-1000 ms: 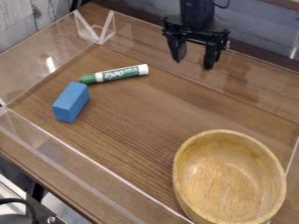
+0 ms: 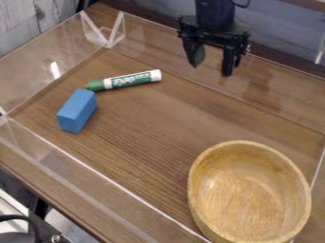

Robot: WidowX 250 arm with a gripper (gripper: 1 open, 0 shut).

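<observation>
My gripper [image 2: 212,59] hangs at the top centre of the camera view, over the back of the wooden tray, its two dark fingers apart with nothing seen between them. Below it to the left lies a green-and-white marker [image 2: 124,81] on its side. A blue block [image 2: 78,110] rests further forward at the left.
A large round wooden bowl [image 2: 249,199] takes up the front right. The middle of the wooden floor [image 2: 172,133] is clear. Clear low walls edge the tray.
My gripper has shifted very slightly at the top of the view. The marker, block and bowl are unmoved.
</observation>
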